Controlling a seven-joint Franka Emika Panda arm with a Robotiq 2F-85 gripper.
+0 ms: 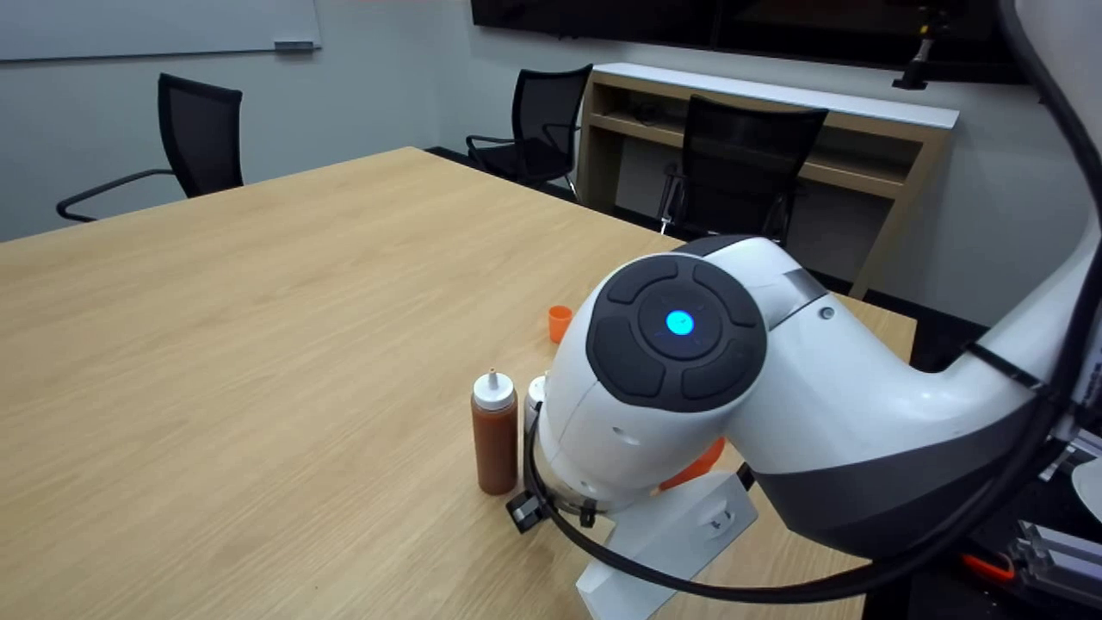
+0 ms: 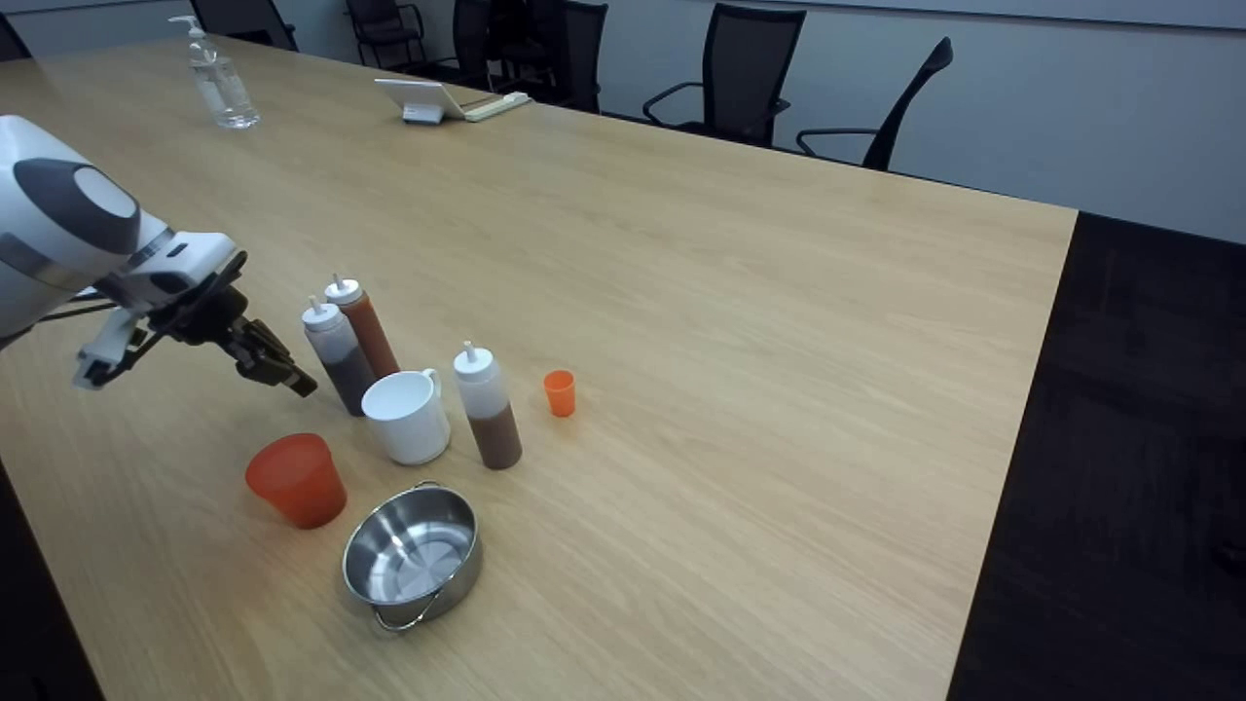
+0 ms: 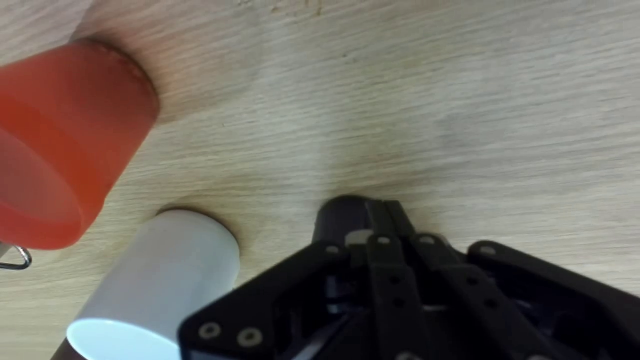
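My gripper (image 2: 306,386) is shut, with nothing showing between its fingers. It hangs low over the table, just left of a dark-sauce squeeze bottle (image 2: 347,372) in exterior view 2. That bottle's dark body (image 3: 339,217) shows partly behind the fingertips in the wrist view; whether they touch cannot be told. Close against it stands a reddish-brown sauce bottle (image 1: 495,439). A white mug (image 2: 409,426) and an orange-red cup (image 2: 306,485) are upright nearby. Beyond the mug is a third bottle (image 2: 488,415), brown in its lower half.
A steel pot (image 2: 456,572) with wire handles sits near the mug and orange-red cup. A small orange cup (image 2: 561,395) stands past the third bottle. Free table (image 2: 759,386) stretches to the right; a pump bottle (image 2: 222,84) and a tablet stand (image 2: 422,107) are far back.
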